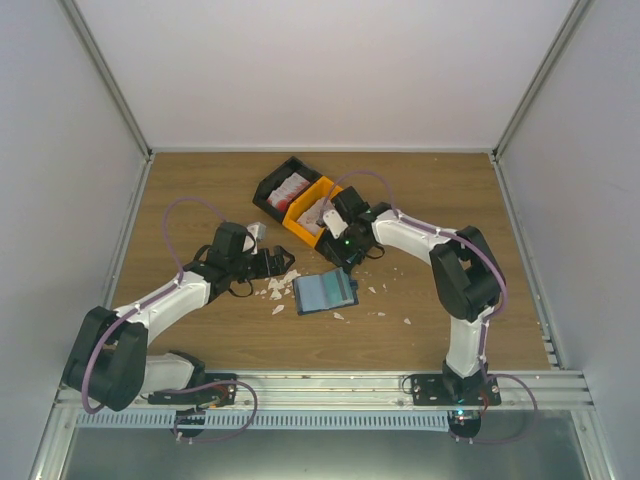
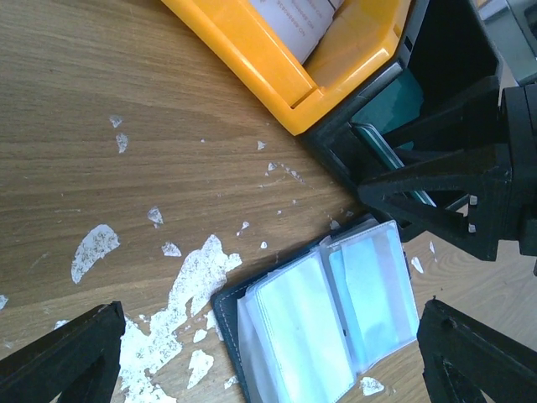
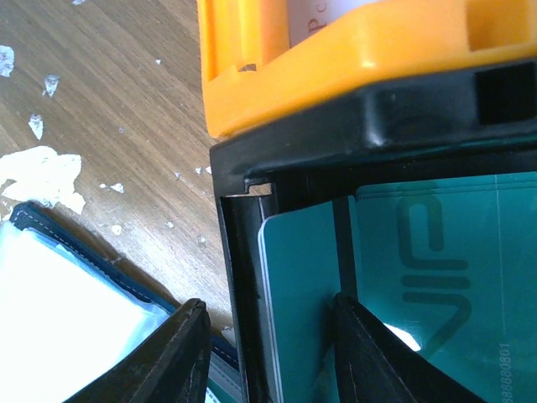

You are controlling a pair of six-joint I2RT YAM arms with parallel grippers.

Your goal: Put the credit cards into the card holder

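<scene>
Teal cards lie in the black bin on the right; one card leans up against its near wall. My right gripper is at that wall, its fingers apart, with the wall and the leaning card's edge between them; in the left wrist view the same card shows beside the right fingers. Open on the table lies the card holder, with clear sleeves. My left gripper is open and empty, left of and above the holder.
A yellow bin with white cards stands against the black bin, and another black bin with red and white cards lies further left. White flakes are scattered around the holder. The table's right side is otherwise clear.
</scene>
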